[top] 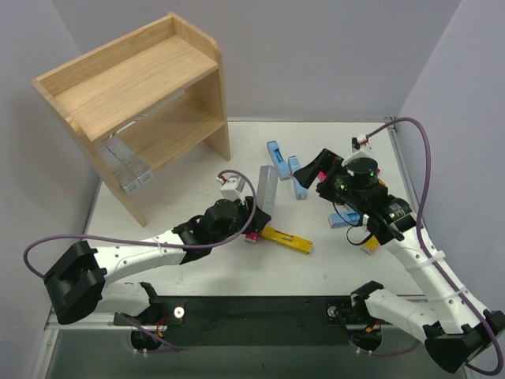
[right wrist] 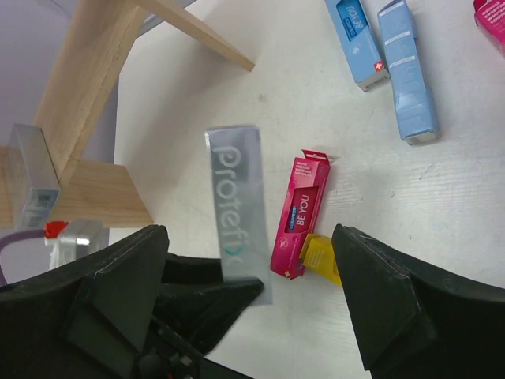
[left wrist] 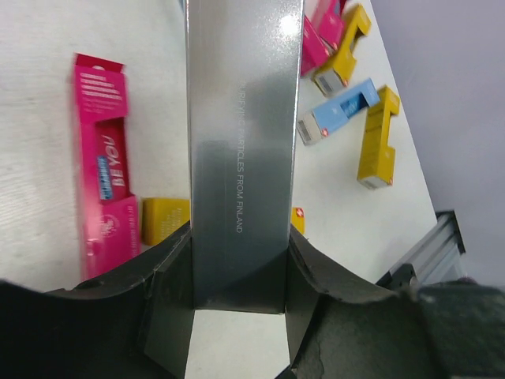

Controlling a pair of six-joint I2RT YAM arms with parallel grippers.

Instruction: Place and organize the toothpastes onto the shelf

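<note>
A silver toothpaste box (top: 267, 185), labelled "protefix" in the right wrist view (right wrist: 237, 201), is held upright-angled in my left gripper (top: 254, 217), which is shut on its lower end. My right gripper (top: 323, 170) stands open to the right of it, nothing between its fingers. The wooden shelf (top: 138, 67) stands at the left, with silver boxes (top: 125, 164) on its lower level. A pink box (left wrist: 106, 221), yellow boxes (top: 288, 239) and blue boxes (top: 276, 158) lie on the white table.
More coloured boxes lie at the right, partly behind my right arm. The table between shelf and middle (top: 181, 193) is clear. Grey walls enclose the table.
</note>
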